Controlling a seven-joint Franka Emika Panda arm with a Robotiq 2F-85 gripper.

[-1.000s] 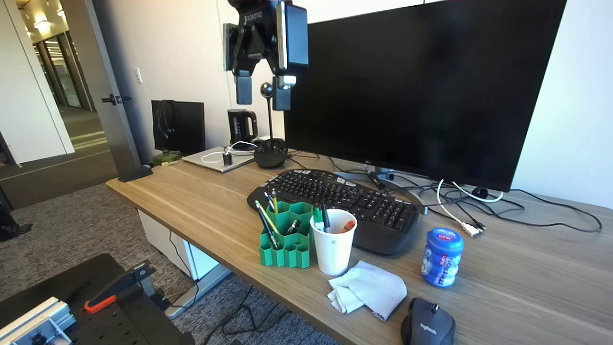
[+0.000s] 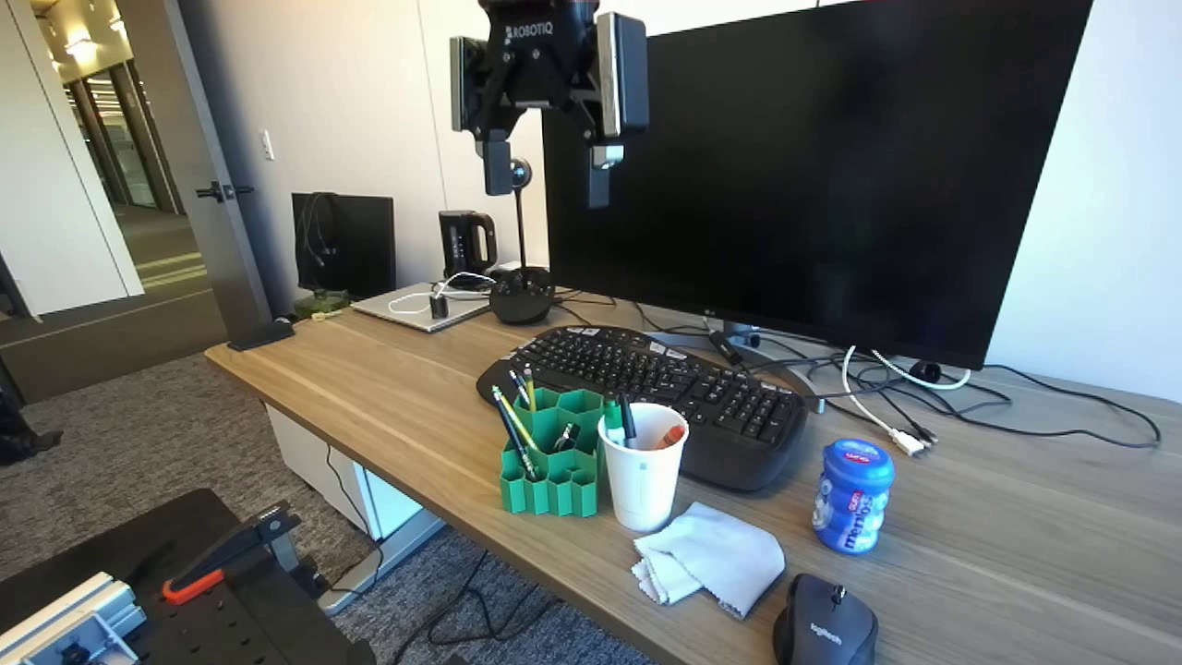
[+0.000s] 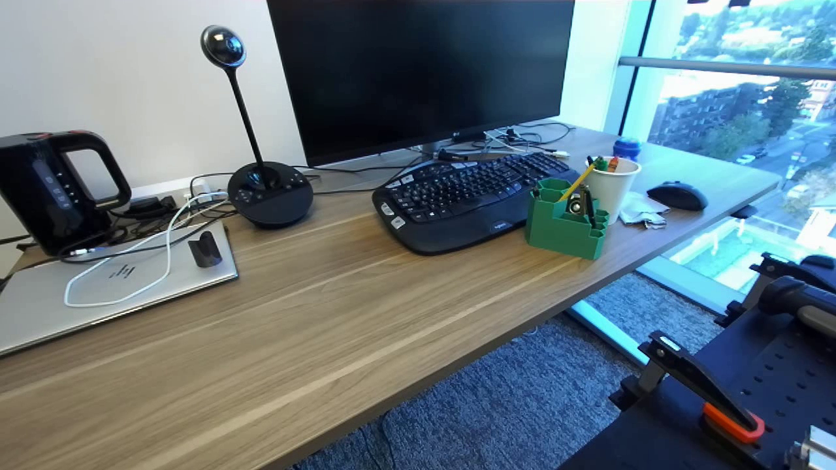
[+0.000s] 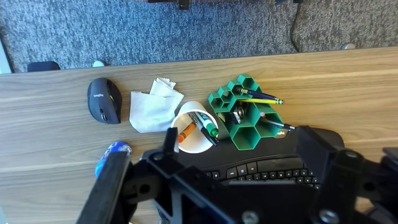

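Observation:
High above the desk, in front of the monitor, my gripper [image 2: 548,183] stands open and empty, its fingers wide apart. Below it in the wrist view is a white cup [image 4: 196,148] with a green marker [image 4: 211,129], a black marker [image 4: 207,136] and an orange crayon [image 4: 187,132] inside. Touching or close beside it, a green hexagonal organizer [image 4: 246,138] holds pencils, pens and a small dark item. A folded white cloth [image 2: 720,550] lies by the cup. The blue Mentos bottle [image 2: 855,497] stands upright, partly covered by a finger in the wrist view.
A black keyboard [image 2: 709,388] lies behind the cup and organizer, below the large monitor [image 2: 798,177]. A mouse [image 2: 826,624] rests near the front edge. Loose cables [image 2: 1064,427] run along the back. Toward the laptop [image 3: 31,301], the desk [image 3: 313,337] is clear.
The gripper has moved to the right in exterior view 1 and its tilt has changed; the fingers are still wide apart. The objects on the desk have stayed where they were.

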